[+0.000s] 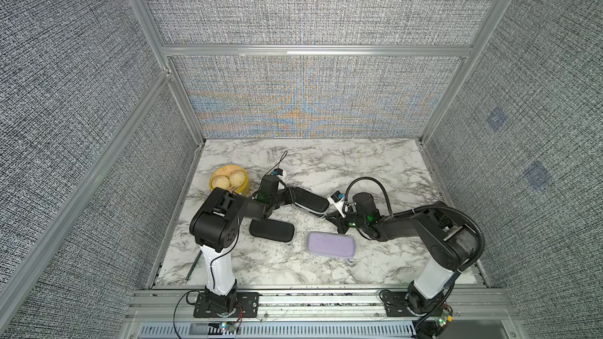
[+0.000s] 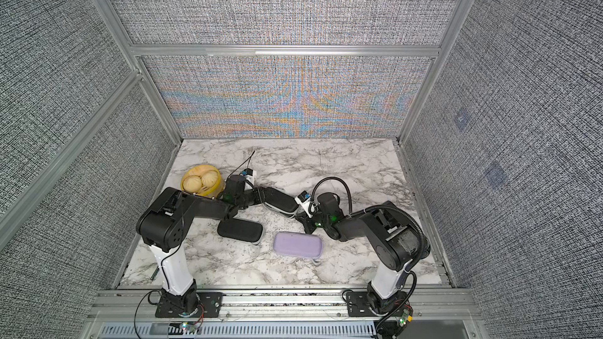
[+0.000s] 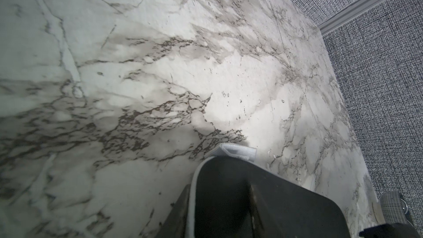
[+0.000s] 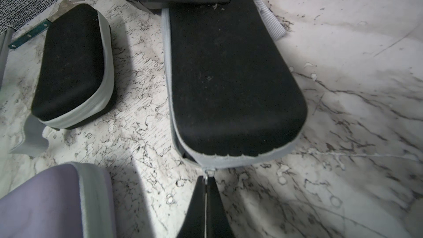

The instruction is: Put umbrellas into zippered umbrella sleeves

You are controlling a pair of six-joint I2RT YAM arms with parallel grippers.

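A black sleeve with a grey zipper band is gripped at its far end by my left gripper. In the left wrist view, blurred left fingers lie against this sleeve. My right gripper is shut, its tips at the small zipper pull on the near end; I cannot tell whether the pull is pinched. A dark gap shows along the band's left near corner. Another black sleeve and a purple sleeve lie on the table. What the sleeves hold is hidden.
A yellow bowl with round pale items stands at the back left, close to the left arm. A thin dark green object lies at the front left. The table's back right area is clear.
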